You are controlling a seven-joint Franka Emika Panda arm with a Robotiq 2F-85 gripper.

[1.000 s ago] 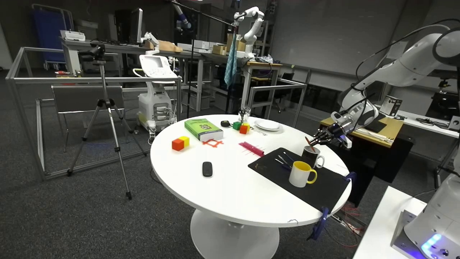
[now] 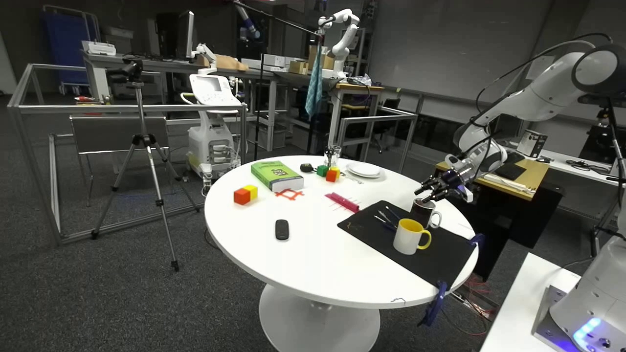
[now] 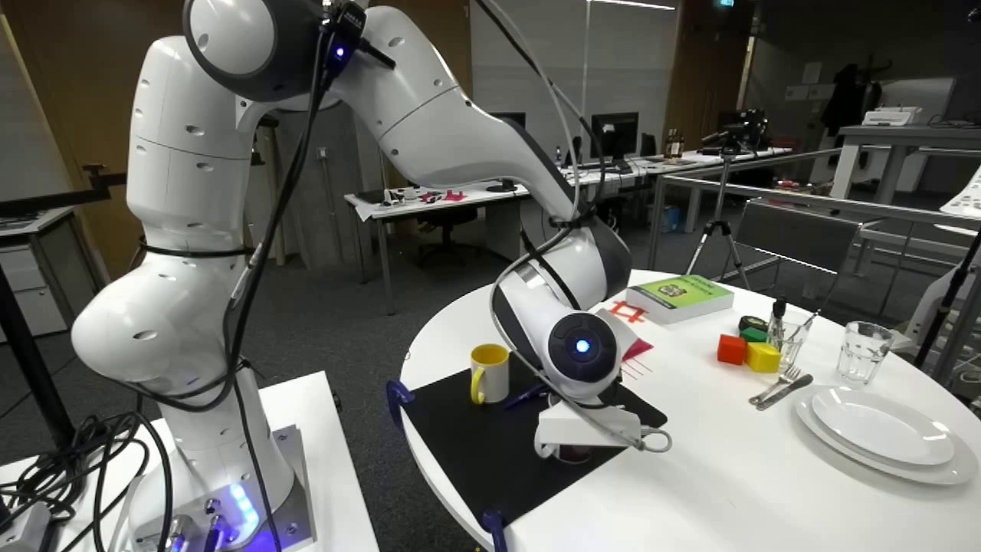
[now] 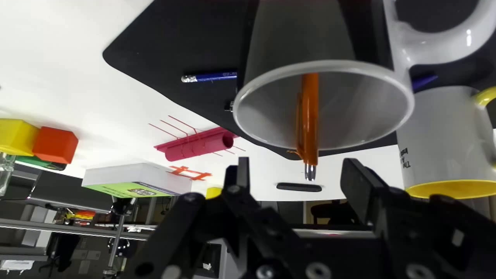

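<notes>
An orange pen (image 4: 309, 116) with a silvery tip stands inside a dark-and-white mug (image 4: 265, 51), its end poking past the rim. My gripper is open at the mug's mouth, its black fingers (image 4: 241, 176) apart. In the wrist view the pen's end shows between the fingertips, with clear space on both sides. From exterior view 1, the gripper (image 2: 427, 195) is just above the mug (image 2: 421, 212), which stands upright on the black mat (image 2: 434, 252). The arm hides most of the mug in exterior view 2.
A white mug with yellow inside (image 2: 409, 236) stands close beside the dark mug. Blue pens (image 2: 385, 222) lie on the mat. A pink holder (image 2: 343, 202), a green book (image 2: 277, 176), coloured blocks (image 2: 245, 194) and plates (image 2: 365, 170) occupy the table elsewhere. The front left is mostly clear.
The pen stuck up tilted from the mug at the gripper earlier; now it sits lower and is hard to see from outside. The gripper has shifted slightly, and the mugs stay put.
</notes>
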